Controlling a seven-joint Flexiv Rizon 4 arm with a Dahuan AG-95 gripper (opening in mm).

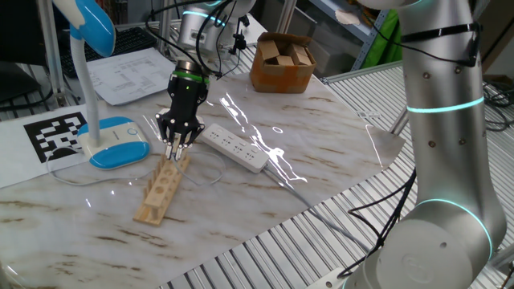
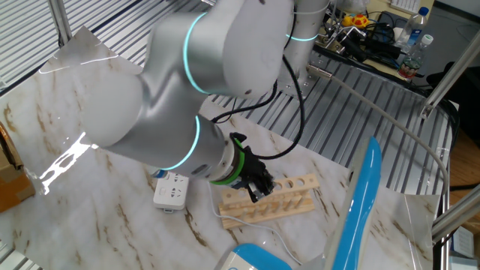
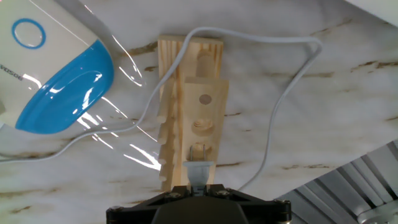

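A pale two-pin plug point(image 3: 198, 170) sits between the fingertips of my gripper, which appears shut on it at the bottom of the wrist view. Its prongs point away from the gripper, over the wooden rack point(image 3: 173, 51). In exterior view 1 my gripper point(image 1: 173, 151) points down at the upper end of the rack point(image 1: 165, 189). A thin white cable point(image 3: 267, 38) leads from the lamp base point(image 3: 62, 81), crosses the rack and loops back toward the gripper. The arm largely hides the fingers in exterior view 2, beside the rack point(image 2: 289, 204).
A white power strip point(image 1: 234, 148) lies just right of the gripper. The blue-and-white lamp point(image 1: 114, 144) stands to the left, and a cardboard box point(image 1: 281, 76) at the back. Marble-patterned table in front of the rack is clear.
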